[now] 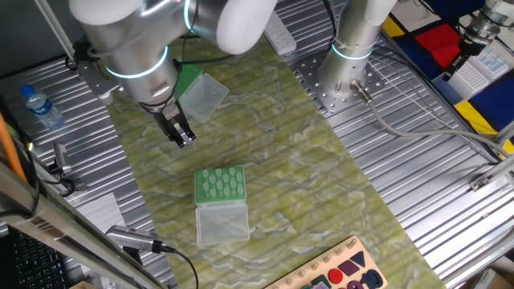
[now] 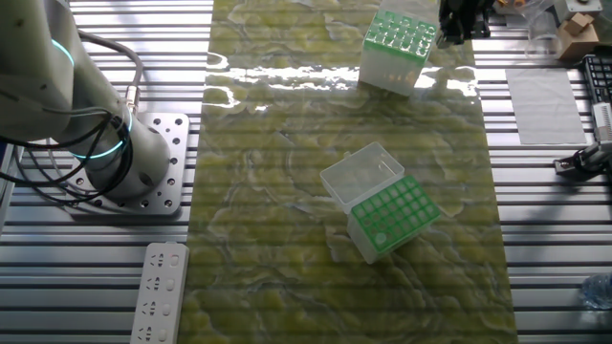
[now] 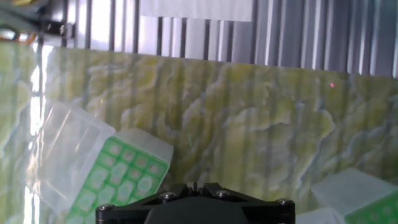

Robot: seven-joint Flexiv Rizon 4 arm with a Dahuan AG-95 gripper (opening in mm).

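My gripper (image 1: pixel 185 141) hangs above the mat between two green racks, to the left of the nearer one. Its fingers meet in the wrist view, with nothing visible between them. One rack (image 1: pixel 219 184) holds several pale tubes upright and has its clear lid (image 1: pixel 222 223) folded open. In the wrist view this filled rack (image 3: pixel 121 174) lies at lower left. The other rack (image 2: pixel 394 212) shows mostly empty holes, with one pale round item near a corner; its lid (image 2: pixel 362 176) stands open. Only part of this second rack (image 3: pixel 376 213) shows at lower right in the wrist view.
A wooden shape board (image 1: pixel 333 269) lies at the mat's front end. A camera (image 1: pixel 135 238) with a cable stands on the left, and a bottle (image 1: pixel 42 107) is farther back. Bare mat (image 1: pixel 297 152) extends right of both racks.
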